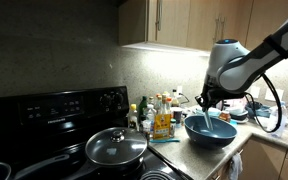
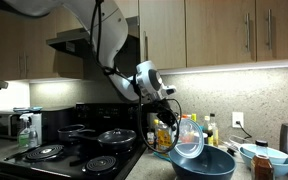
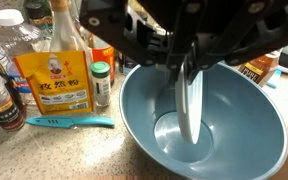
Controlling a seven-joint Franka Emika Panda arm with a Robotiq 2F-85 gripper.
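Note:
A pale, thin, round dish, possibly a plate or lid (image 2: 190, 140), hangs on edge with my gripper shut on its upper rim. Seen from the wrist, the dish (image 3: 190, 112) is nearly edge-on and reaches down into the opening of a large blue bowl (image 3: 139, 110). The bowl (image 1: 210, 137) rests on the counter to the right of the stove. Exterior view 2 has the dish over the near left part of the bowl (image 2: 209, 168). Whether its lower edge touches the bowl cannot be made out.
Left of the bowl stand several bottles and an orange-yellow spice packet (image 3: 54, 82). A turquoise-handled knife (image 3: 72, 122) lies before them. A lidded pan (image 1: 116, 148) sits on the stove. Right of the bowl are a light blue bowl (image 2: 267, 157) and a brown bottle (image 2: 262, 163).

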